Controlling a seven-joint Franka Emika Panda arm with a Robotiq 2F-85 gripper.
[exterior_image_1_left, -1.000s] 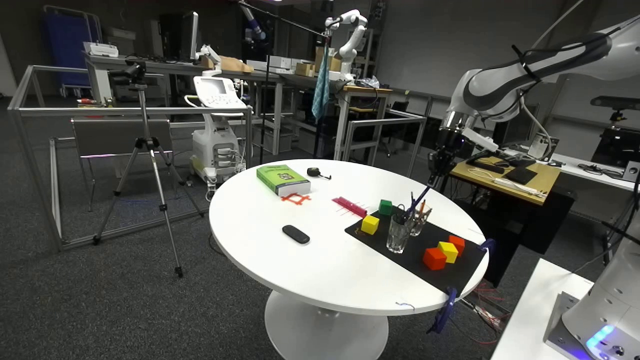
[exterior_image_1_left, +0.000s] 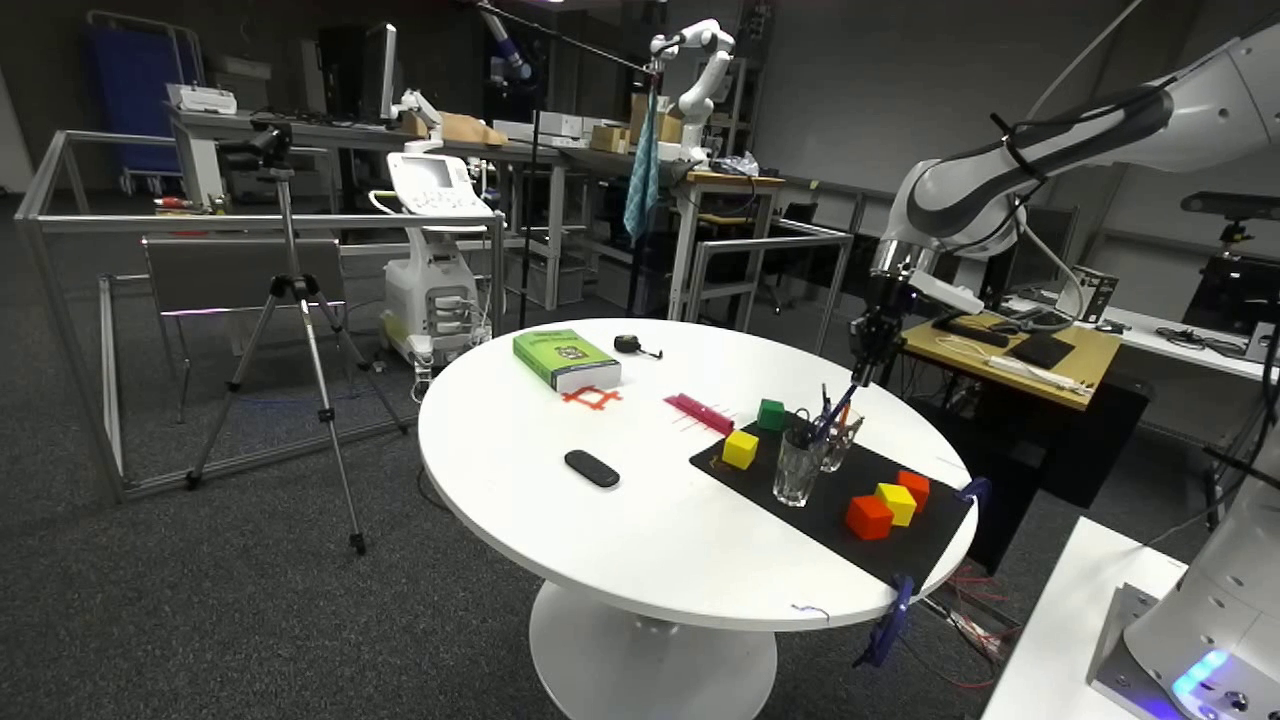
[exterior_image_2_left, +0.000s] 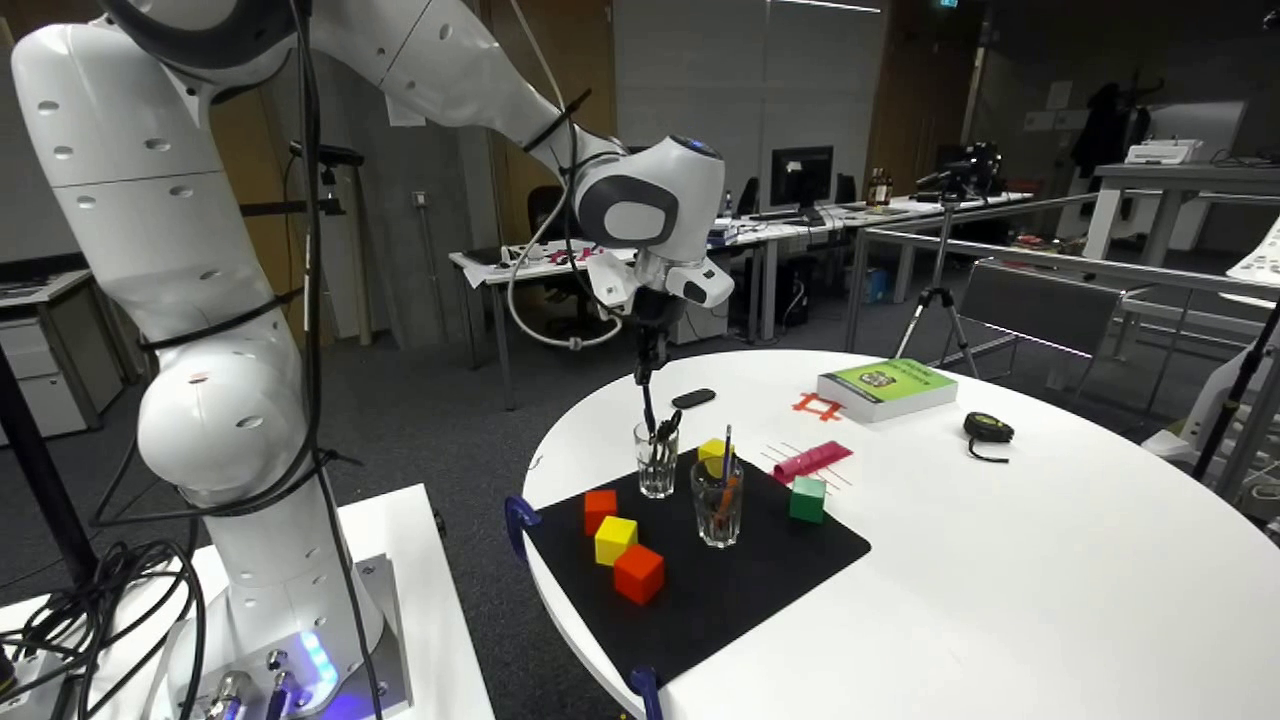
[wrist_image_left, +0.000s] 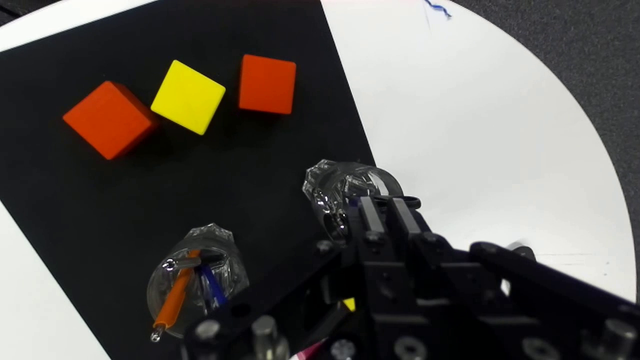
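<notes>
My gripper (exterior_image_1_left: 860, 374) is shut on a slim dark blue pen (exterior_image_1_left: 836, 409), which slants down with its lower end at the mouth of a clear glass (exterior_image_1_left: 793, 480). Black handles, apparently of scissors (exterior_image_2_left: 668, 425), stick out of this same glass. How deep the pen reaches inside is unclear. In the wrist view, the gripper hangs over the glass (wrist_image_left: 327, 186) and covers part of it; between the fingers little of the pen shows. A second glass (exterior_image_2_left: 717, 528) stands beside it, holding an orange pen (wrist_image_left: 175, 295) and a blue one (wrist_image_left: 212, 284).
Both glasses stand on a black mat (exterior_image_2_left: 768, 588). Red cubes (exterior_image_2_left: 639, 575) and a yellow cube (exterior_image_2_left: 615, 540) lie near one edge; a green cube (exterior_image_2_left: 807, 499) and another yellow cube (exterior_image_1_left: 740, 449) lie farther off. A green book (exterior_image_1_left: 566, 358) sits across the white table (exterior_image_1_left: 528, 504).
The arm and gripper have shifted slightly left in exterior view 1. The held pen stands a little steeper than before, its lower end still at the glass. Cubes and glasses stay put.
</notes>
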